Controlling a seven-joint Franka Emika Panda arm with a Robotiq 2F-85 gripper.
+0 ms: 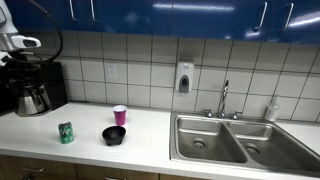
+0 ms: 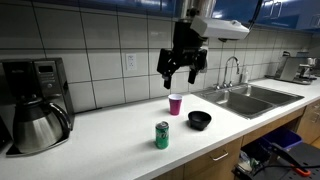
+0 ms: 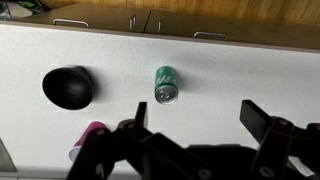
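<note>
A green can (image 3: 166,84) stands on the white counter (image 2: 110,155), near its front edge. My gripper is open above the counter, its fingers wide apart with nothing between them; the can appears ahead of the gap in the wrist view. A black bowl (image 2: 199,120) and a magenta cup (image 2: 175,103) stand apart from the can, the cup further back. Exterior view 2 has the gripper (image 2: 181,75) hanging well above these things. At the left edge of exterior view 1, the gripper's fingertips are hard to make out.
A coffee maker (image 2: 42,108) with a metal carafe occupies one end of the counter. Beyond the bowl lies a double sink (image 1: 235,143) with a faucet (image 1: 223,97). Blue cabinets (image 1: 200,18) hang overhead. Bare counter surrounds the can.
</note>
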